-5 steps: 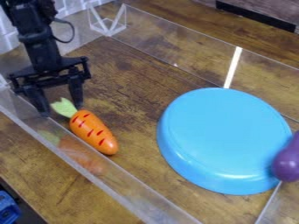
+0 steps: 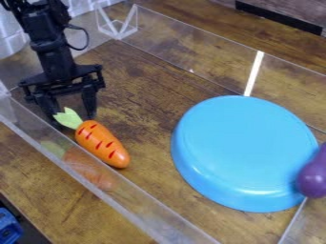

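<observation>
My black gripper [image 2: 61, 95] hangs low at the left of the camera view, just above and behind the green leaves [image 2: 69, 117] of a toy carrot [image 2: 102, 143]. The orange carrot lies on the wooden floor of a clear-walled tray, its tip toward the lower right. The gripper is open.
A large blue plate [image 2: 243, 150] fills the right side, with a purple object [image 2: 312, 174] at its right edge. Clear walls run along the left and back. The wooden floor behind the carrot is clear.
The gripper has shifted slightly around the carrot's leaves since a second ago, most recently a little upward. The carrot and plate look unmoved.
</observation>
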